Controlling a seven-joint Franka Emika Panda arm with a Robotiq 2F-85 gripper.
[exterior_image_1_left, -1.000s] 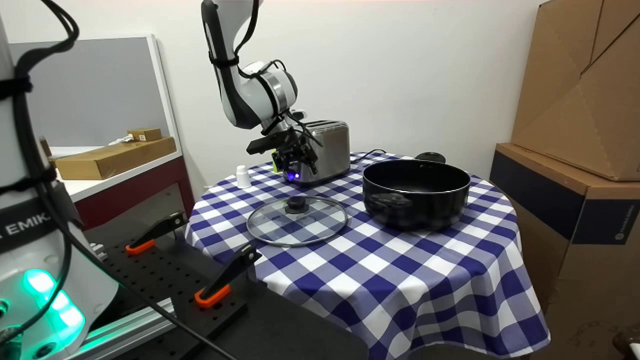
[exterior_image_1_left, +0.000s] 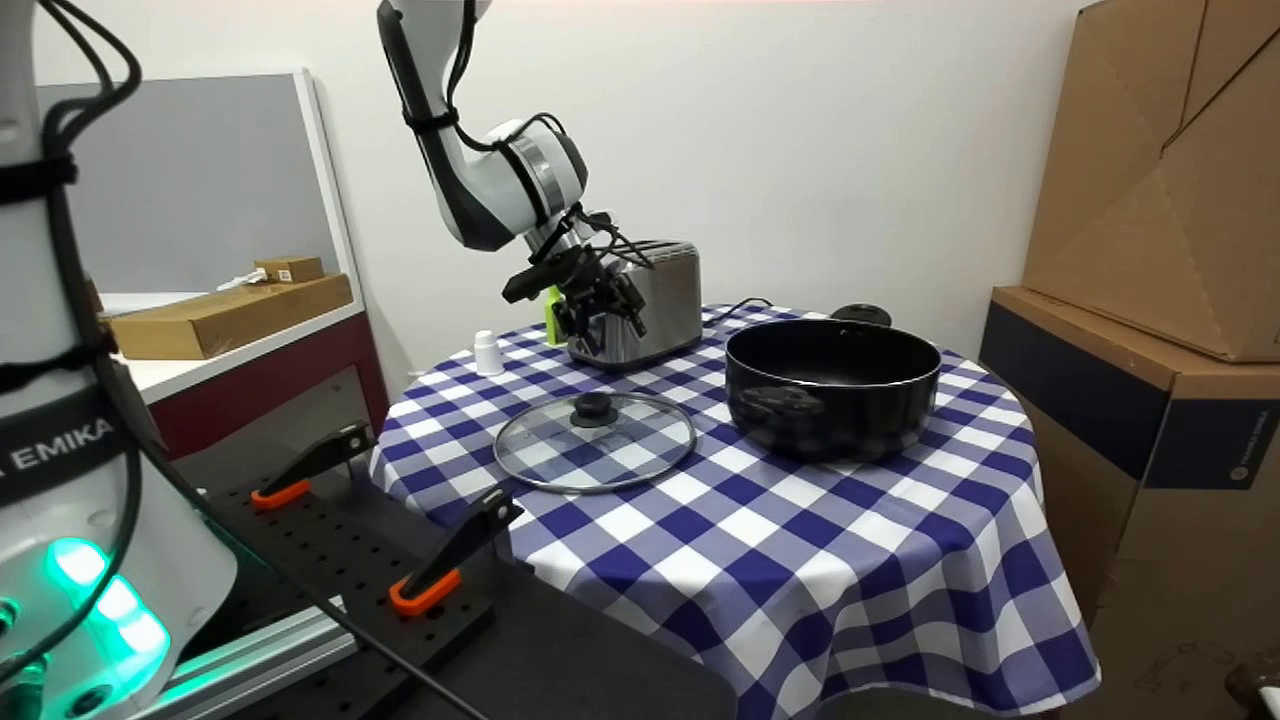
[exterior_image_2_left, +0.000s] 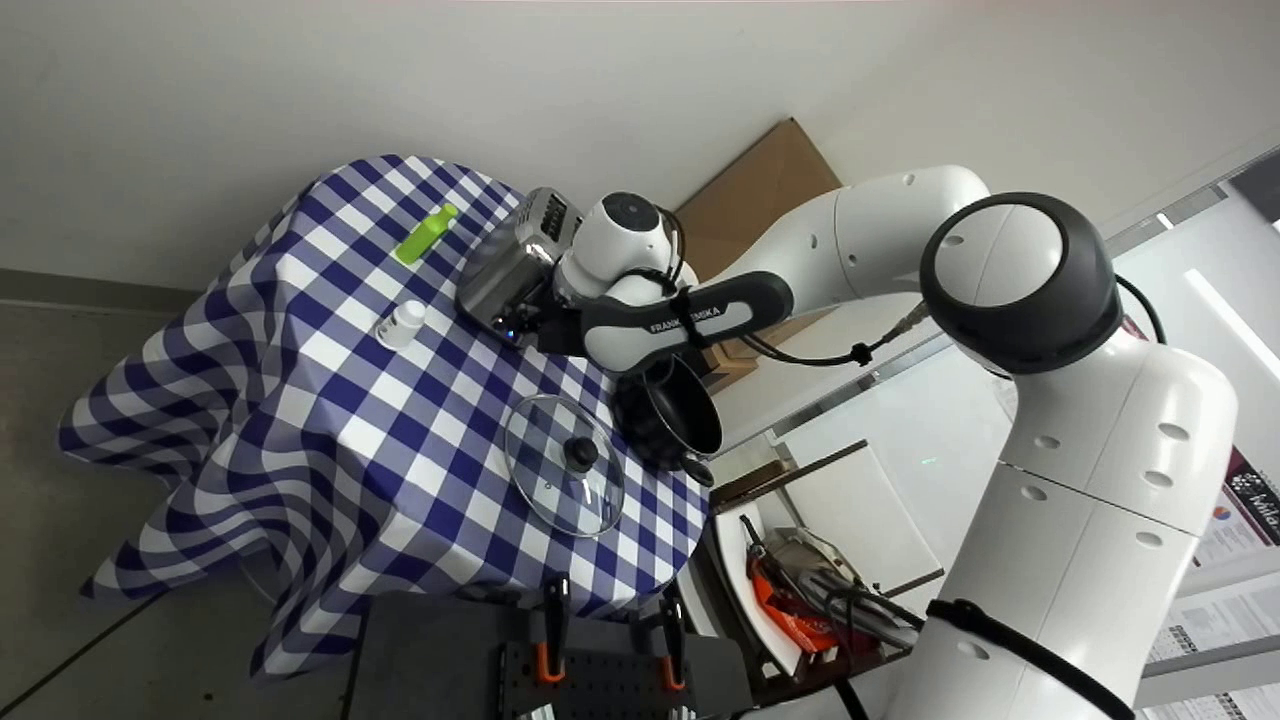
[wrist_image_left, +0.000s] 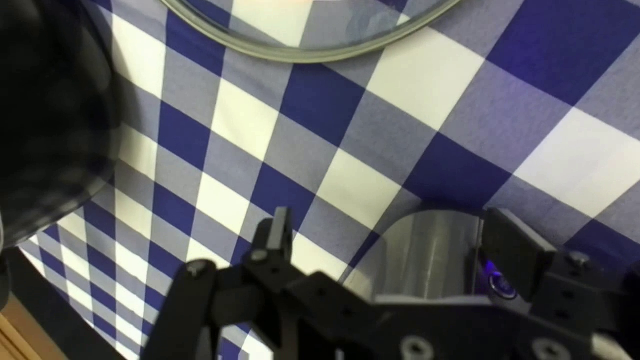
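My gripper is open, its two fingers (wrist_image_left: 279, 231) wide apart. In the wrist view a silver toaster (wrist_image_left: 408, 252) shows below and between them. The right-hand finger is close to a purple-lit round button (wrist_image_left: 502, 287) on the toaster; whether they touch I cannot tell. From the first exterior view, the gripper (exterior_image_1_left: 609, 314) is in front of the near end of the toaster (exterior_image_1_left: 674, 294) and covers part of it. In the second exterior view the arm hides much of the gripper, and the toaster (exterior_image_2_left: 498, 274) stands beside it.
A glass lid (exterior_image_1_left: 546, 450) lies on the checked tablecloth (exterior_image_1_left: 768, 528), left of a black pot (exterior_image_1_left: 828, 408). A white bottle (exterior_image_2_left: 402, 324) and a green bottle (exterior_image_2_left: 426, 234) stand on the toaster's other side. Cardboard boxes (exterior_image_1_left: 1152, 180) flank the table.
The upper arm has swung slightly left, while the gripper has shifted a little right across the toaster's end. The toaster's blue-purple light, visible before in exterior view 1, is now hidden there.
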